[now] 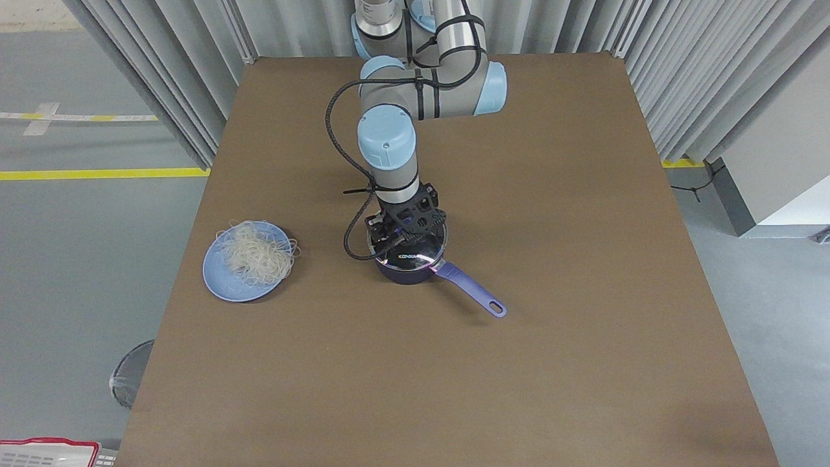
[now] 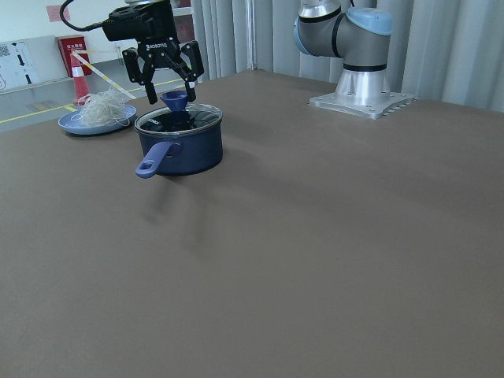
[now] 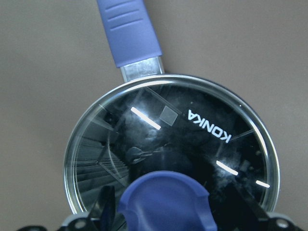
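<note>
A dark blue saucepan (image 2: 181, 153) with a blue handle (image 1: 471, 287) stands on the table, covered by a glass lid (image 3: 173, 120) marked KONKA. My open gripper (image 2: 168, 90) is directly over the lid, its fingers spread on either side of the blue lid knob (image 3: 166, 202), which sits low in the wrist view between the two dark fingertips. In the front view the gripper's body hides the knob.
A light blue plate (image 1: 222, 284) of white noodles (image 1: 257, 253) lies left of the pan in the front view. The table (image 1: 545, 350) is otherwise clear.
</note>
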